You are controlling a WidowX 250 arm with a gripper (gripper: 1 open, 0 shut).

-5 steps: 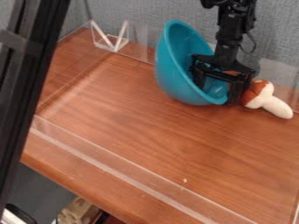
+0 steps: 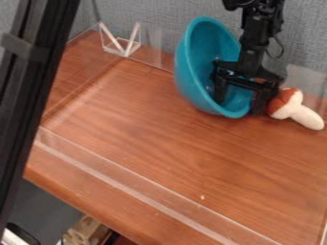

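A teal bowl point(image 2: 198, 67) stands tilted on its side at the back of the wooden table. My black gripper point(image 2: 242, 94) is at the bowl's right part, reaching into it, open, its fingertips partly hard to make out against the dark arm. A plush mushroom toy point(image 2: 301, 114) with a red cap and pale stem lies just right of the gripper and bowl.
The wooden table point(image 2: 153, 163) is clear in front and to the left. Clear low walls edge it, with a white wire piece point(image 2: 122, 47) at the back left. A black frame post point(image 2: 29, 86) crosses the left side.
The bowl and gripper have shifted very slightly; otherwise little differs.
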